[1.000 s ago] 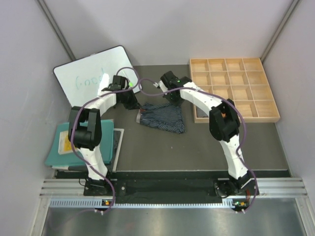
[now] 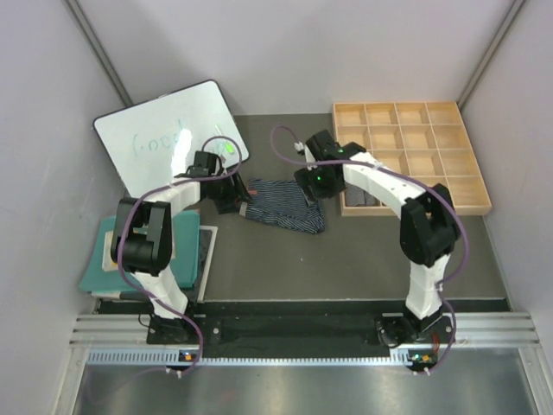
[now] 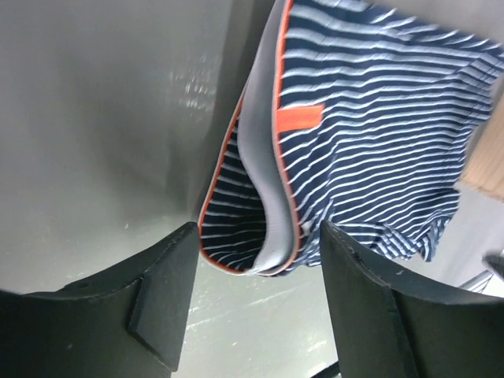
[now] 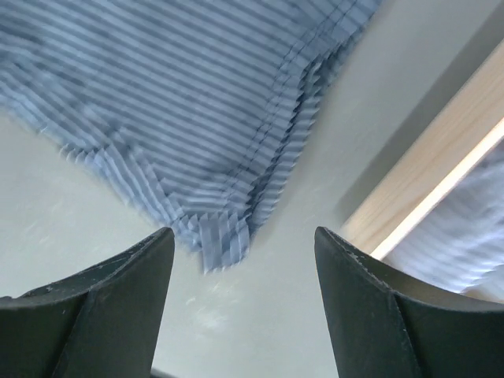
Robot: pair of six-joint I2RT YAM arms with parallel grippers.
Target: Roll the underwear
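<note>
The navy-striped underwear (image 2: 281, 208) lies spread on the grey table, with folded edges. In the left wrist view its near end (image 3: 366, 110) shows orange trim and a grey band. My left gripper is open over that end, the folded corner lying between and beyond its fingertips. My right gripper is open above the other end of the cloth (image 4: 181, 94), whose puckered corner sits between the fingertips in that blurred view. Whether either touches the fabric I cannot tell.
A wooden compartment tray (image 2: 467, 194) stands close on the right. A whiteboard (image 2: 138, 138) lies back left, teal boxes (image 2: 186, 251) front left. The table in front of the cloth is clear.
Both arms have moved toward the front of the table, lower in the top view, over the two ends of the underwear. The cloth looks much the same.
</note>
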